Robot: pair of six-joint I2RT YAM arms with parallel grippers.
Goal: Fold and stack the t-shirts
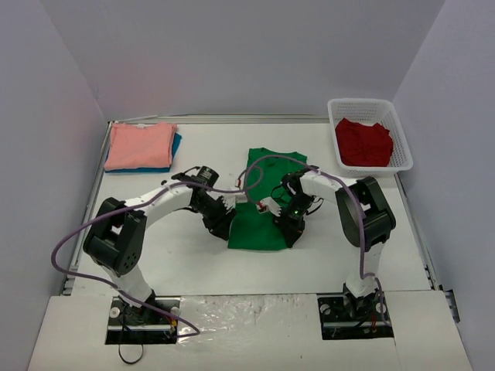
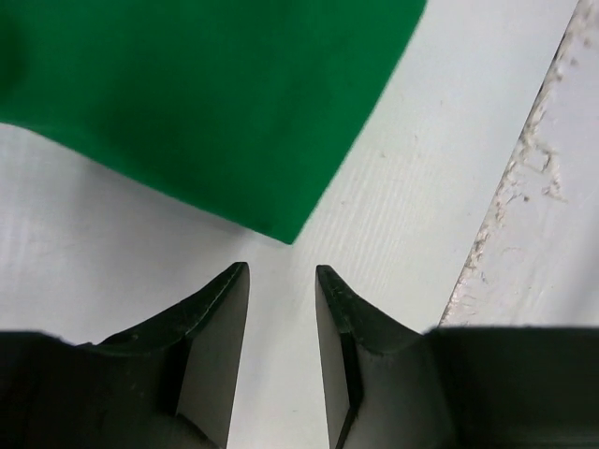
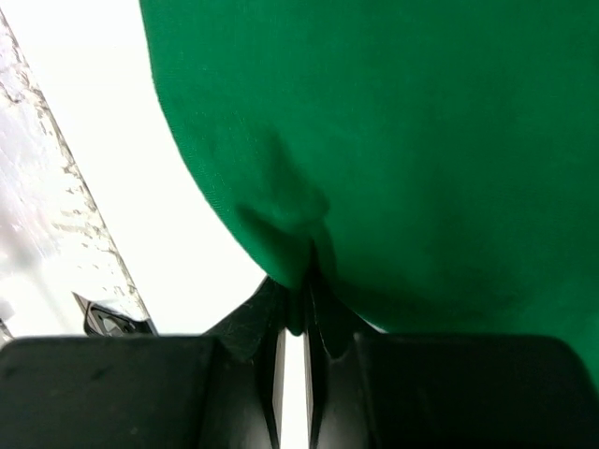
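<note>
A green t-shirt point(image 1: 259, 232) lies lengthwise on the table, partly covered by both arms in the top view. Its near corner points at my left gripper, which stands open with a small gap between fingertips and cloth. My right gripper is shut on a pinched bit of the green edge, at the shirt's near right corner. At the back left, a folded salmon shirt point(image 1: 141, 145) rests on a blue one point(image 1: 175, 147).
A white basket point(image 1: 335, 124) holding a crumpled red cloth point(image 1: 363, 144) stands at the back right. Bare white table point(image 1: 174, 255) shows on the left. Walls rise at the back and sides.
</note>
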